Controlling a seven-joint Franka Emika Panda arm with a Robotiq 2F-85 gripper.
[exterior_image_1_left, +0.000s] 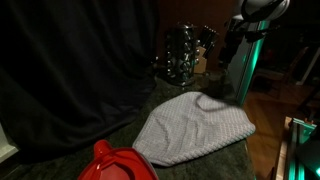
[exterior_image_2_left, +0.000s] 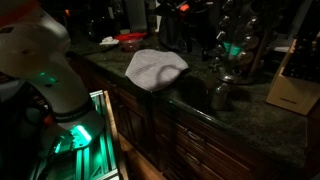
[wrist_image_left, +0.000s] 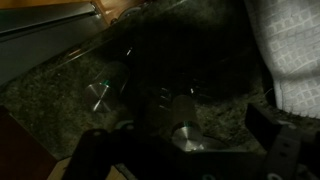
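Observation:
My gripper hangs at the upper right of the first exterior view, above the counter past the towel's far right side. In the wrist view the gripper stands open, its dark fingers apart at the bottom, with nothing held between them. A shiny round-ended object shows on the dark counter to the left. A second metallic object appears below, between the fingers in the picture; its kind is too dark to tell. The light grey towel lies spread on the counter, its edge at the right of the wrist view.
A dark cup is on the counter near its front edge. Behind it stand a shiny rack of jars and a wooden knife block. A red lidded pan sits at the near left.

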